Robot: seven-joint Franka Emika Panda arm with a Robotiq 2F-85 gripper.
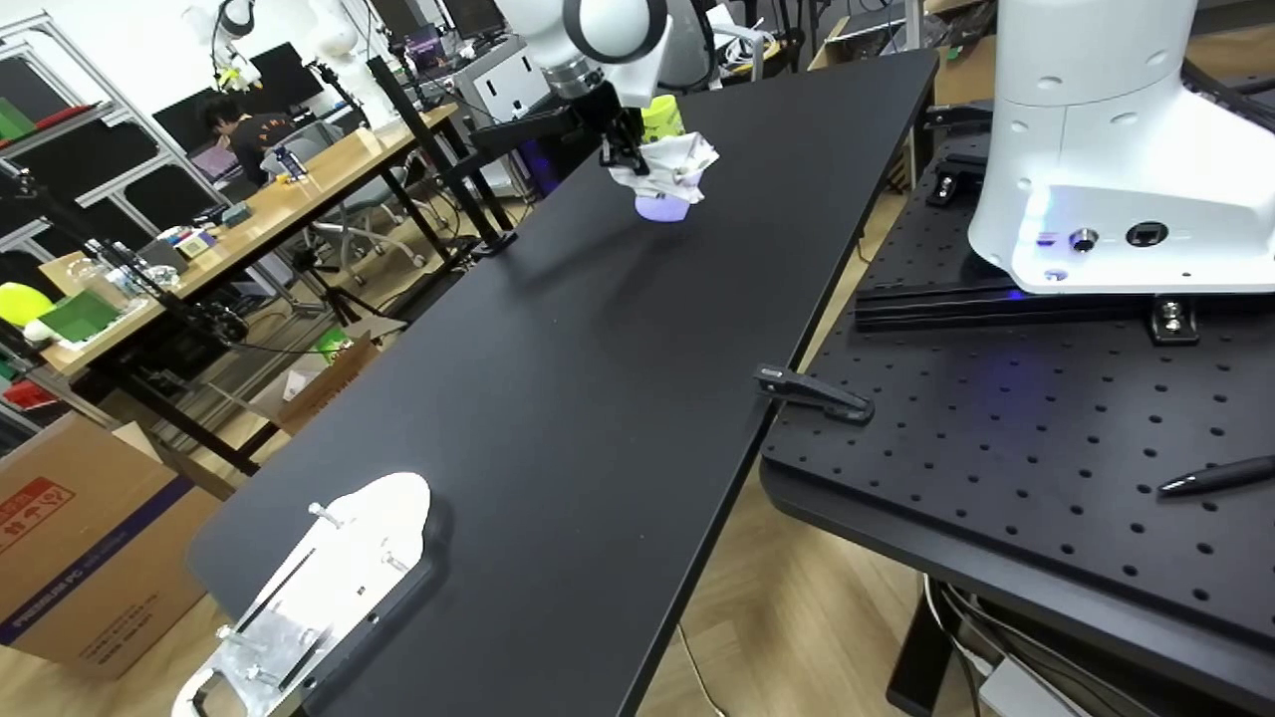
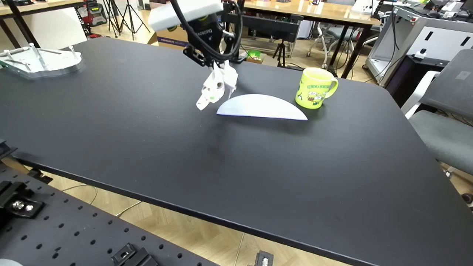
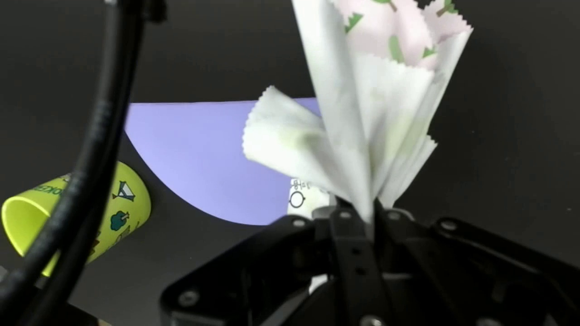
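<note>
My gripper is shut on a crumpled white cloth (image 3: 380,119) with a pink and green print showing at its upper end. The cloth hangs from the fingers above the black table, apart from its surface. Below and beside it lies a flat lilac half-disc (image 2: 261,107), partly covered by the cloth in the wrist view. A yellow-green mug (image 2: 315,88) with printed cartoon figures stands upright to the right of the half-disc in exterior view 2. In the wrist view, a black cable crosses in front of the mug.
A white plate-like fixture with upright pegs (image 1: 347,574) sits at the table's far end from the mug. The middle of the black table (image 1: 538,394) is clear. A black clamp (image 1: 819,394) sits at the perforated board's edge.
</note>
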